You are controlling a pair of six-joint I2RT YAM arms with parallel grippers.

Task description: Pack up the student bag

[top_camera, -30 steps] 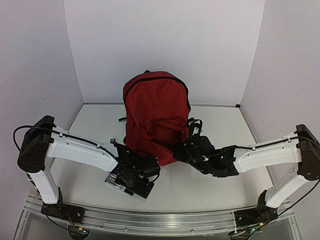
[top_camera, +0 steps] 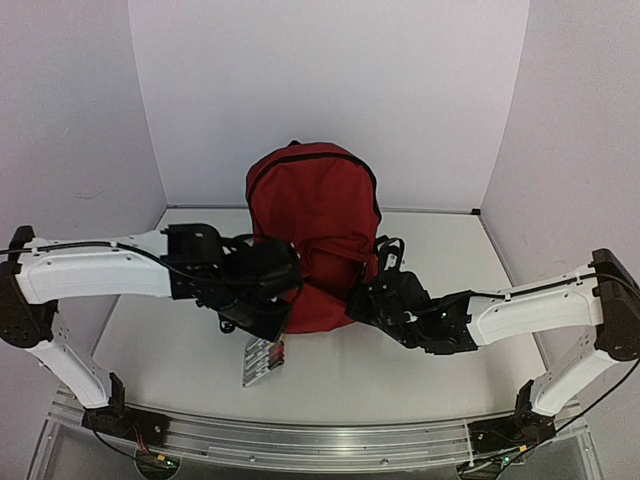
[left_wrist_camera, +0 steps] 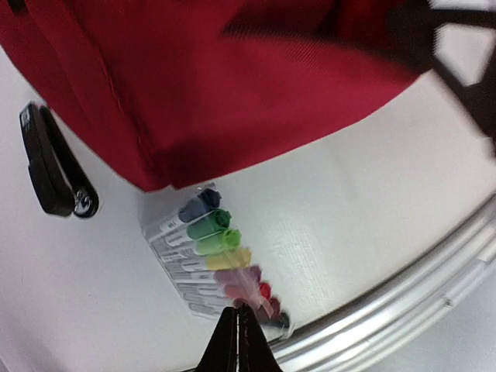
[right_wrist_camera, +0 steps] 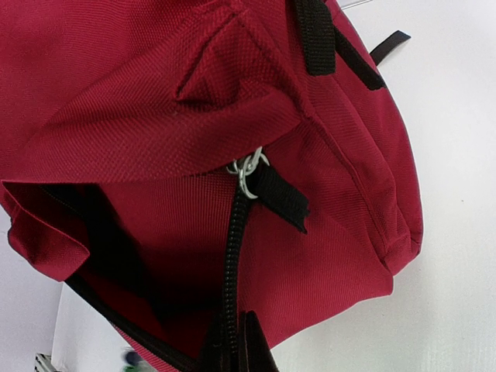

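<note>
A clear case of coloured markers hangs tilted from my left gripper, whose fingers are closed at its lower edge. In the top view the left arm hides those fingertips. The red backpack stands upright with its front pocket gaping. At the pocket's right side my right gripper is shut on the black zipper edge, below the metal zipper pull.
A black stapler lies on the table left of the backpack, partly hidden by the left arm from above. The white table is clear in front. A metal rail runs along the front edge.
My left arm has risen and swung towards the bag. The marker case has gone from lying under the gripper to hanging steeply below it. Right arm and backpack look unmoved.
</note>
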